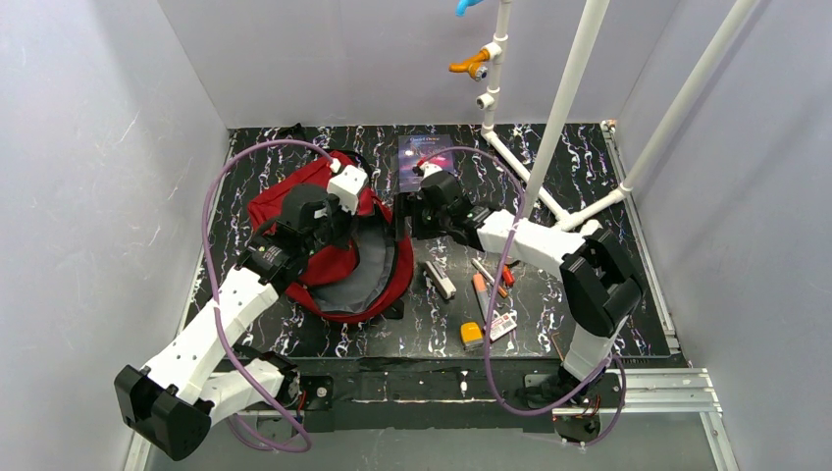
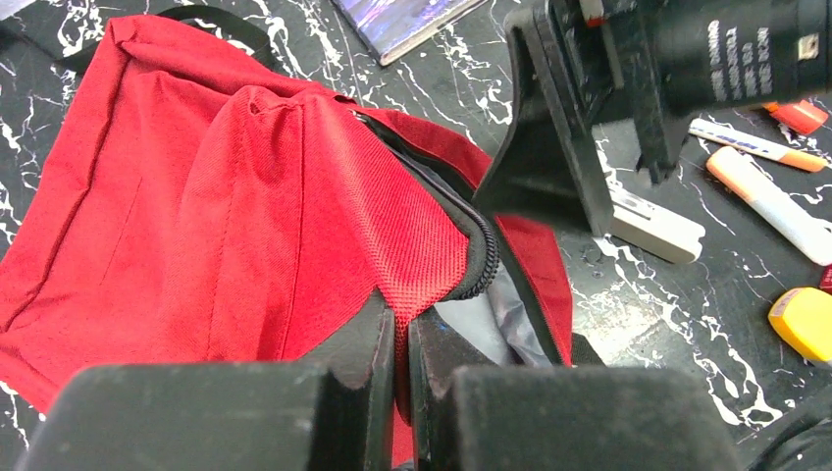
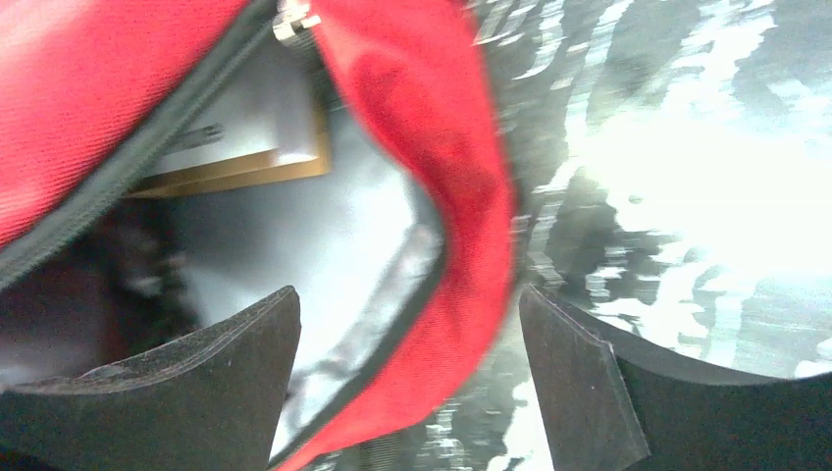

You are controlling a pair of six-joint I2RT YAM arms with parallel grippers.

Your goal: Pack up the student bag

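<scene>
The red bag (image 1: 294, 186) lies on the left of the dark table with its grey-lined mouth (image 1: 361, 270) open to the right. My left gripper is shut on a fold of its red cloth by the zipper. My right gripper hangs over the bag's right rim, fingers apart and nothing between them. Inside the bag shows a flat item with a brown edge (image 3: 245, 172), blurred. On the table lie a dark purple book (image 1: 422, 157), a whitish stapler-like item (image 1: 440, 280), an orange-capped marker (image 1: 481, 294), a pen (image 1: 491, 276) and a yellow item (image 1: 472, 335).
A small white-and-red box (image 1: 501, 327) and a red item (image 1: 507, 276) lie among the loose things right of the bag. White pipes (image 1: 569, 98) stand at the back right. Bare table (image 1: 608, 294) shows at the right.
</scene>
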